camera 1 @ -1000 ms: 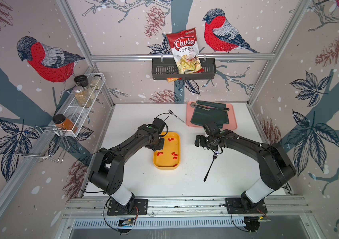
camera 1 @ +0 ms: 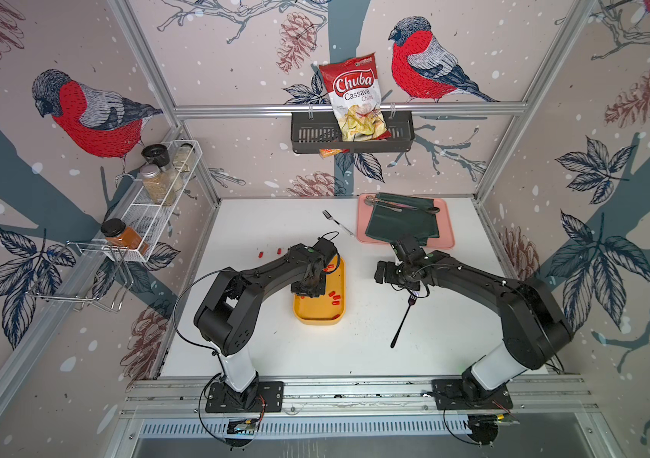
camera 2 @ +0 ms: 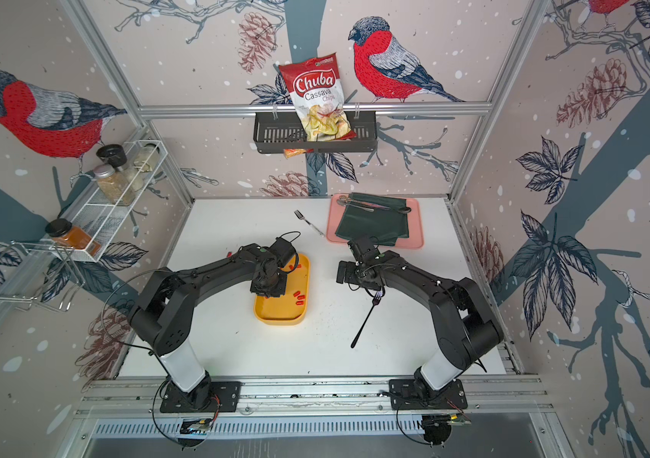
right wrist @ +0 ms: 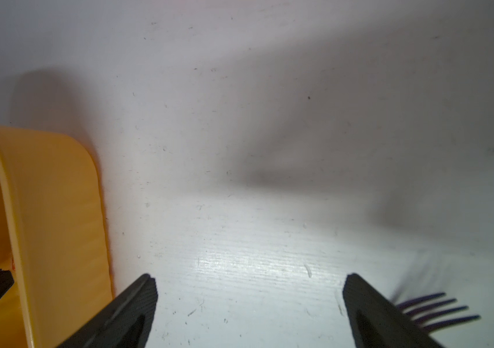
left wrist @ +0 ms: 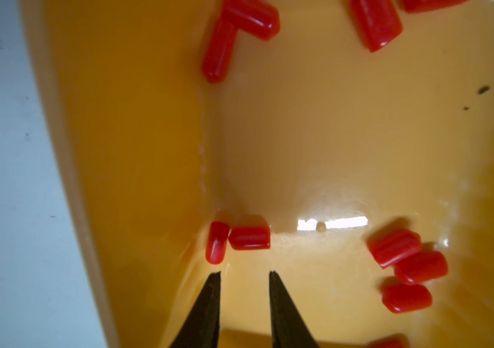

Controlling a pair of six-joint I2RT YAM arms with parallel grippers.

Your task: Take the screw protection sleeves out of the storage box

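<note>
The orange storage box (camera 1: 319,311) holds several red sleeves (left wrist: 249,237), lying in small groups on its floor. My left gripper hangs over the box, open and empty, its fingertips just below a pair of sleeves in the left wrist view. A few red sleeves (camera 1: 261,254) lie on the table outside, left of the box. My right gripper stands open to the right of the box, with nothing between its fingers.
A black-handled fork (camera 1: 403,320) lies under the right arm. A silver fork (camera 1: 338,222) lies behind the box. A pink tray (camera 1: 445,229) with a green mat and utensils is at the back right. Jars on a wire rack hang at left.
My left arm has moved right and forward over the box, now covering more of it. The right arm has shifted only slightly.
</note>
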